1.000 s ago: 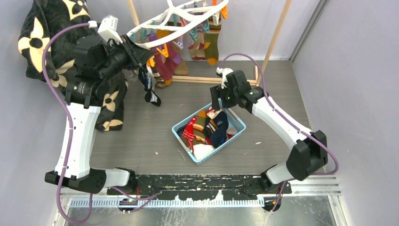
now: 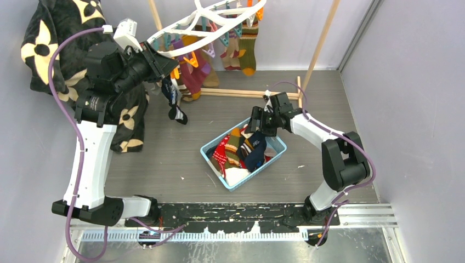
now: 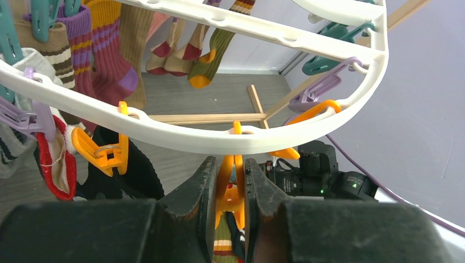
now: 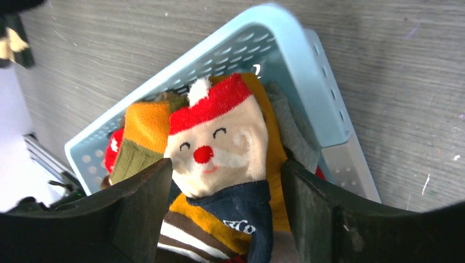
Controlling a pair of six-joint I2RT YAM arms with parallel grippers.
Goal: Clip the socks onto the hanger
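Observation:
An orange clip [image 3: 231,193] hangs from the white hanger [image 3: 181,137], and my left gripper is shut on it. No sock shows in that clip. My right gripper is open over the blue basket [image 4: 307,71]. Between its fingers lies a navy sock with a Santa face [image 4: 222,145], on top of other socks, not gripped. In the top view the basket [image 2: 279,145] holds several socks, among them a red one [image 2: 220,156] and a navy one [image 2: 254,156]. Several socks, such as a green striped one [image 2: 248,46], hang from the hanger's clips.
A wooden stand [image 2: 252,94] rises behind the basket. A dark floral cloth [image 2: 129,123] covers the left side. Empty clips, including a purple one [image 3: 318,90], sit along the hanger's right side. The floor around the basket is clear.
My right arm has lowered toward the basket, its gripper shifting to the right and slightly nearer the basket. The left arm has stayed in place at the hanger.

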